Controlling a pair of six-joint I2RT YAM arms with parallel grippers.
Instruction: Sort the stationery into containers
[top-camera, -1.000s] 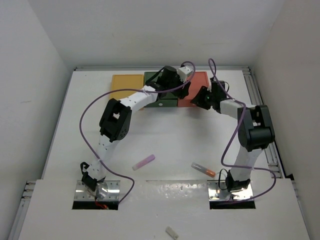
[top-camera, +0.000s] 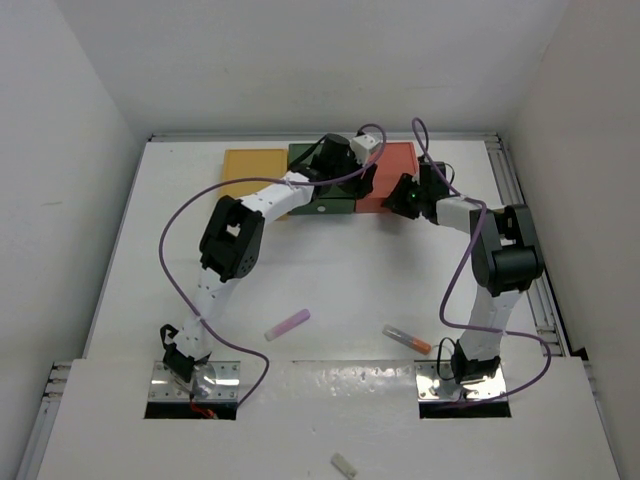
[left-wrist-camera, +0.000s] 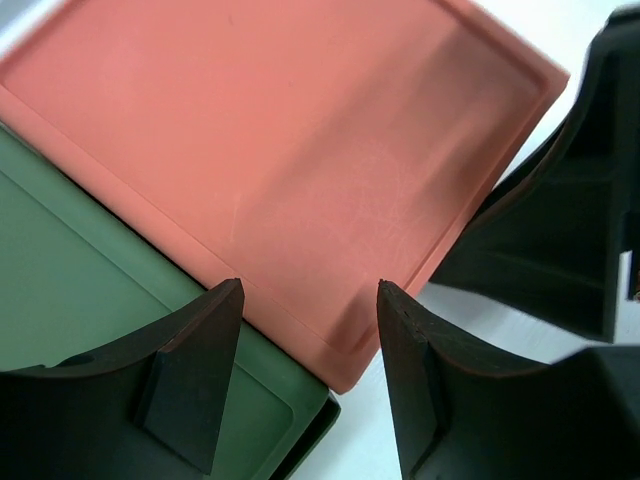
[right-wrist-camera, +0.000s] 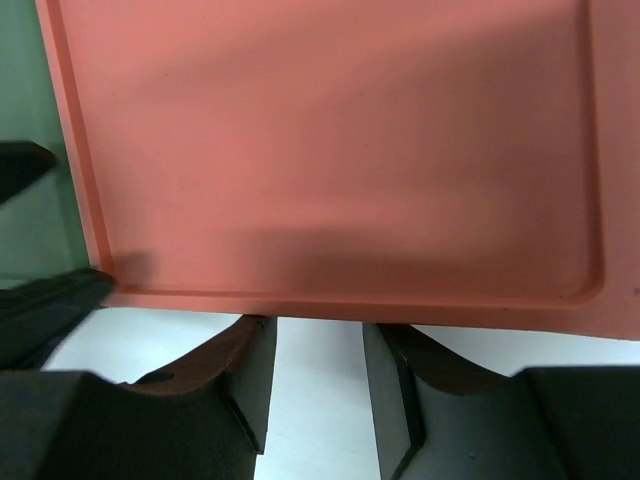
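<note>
A red container (top-camera: 385, 155) stands at the back beside a green container (top-camera: 305, 152) and a yellow one (top-camera: 253, 163). My left gripper is over the seam of the red and green containers, its fingers part open. My right gripper is at the red container's near wall, fingers apart, their tips partly hidden by the rim; whether they touch it I cannot tell. On the table lie a pink item (top-camera: 287, 323), an orange-and-grey item (top-camera: 406, 338) and, at the bottom, a small grey item (top-camera: 343, 465).
The middle and left of the white table (top-camera: 150, 250) are clear. Tall white walls enclose the sides and back. Both arms reach in toward the containers, their grippers close to each other.
My right arm has shifted slightly left and settled at the red container over the last second. The left arm and the loose items look nearly unchanged.
</note>
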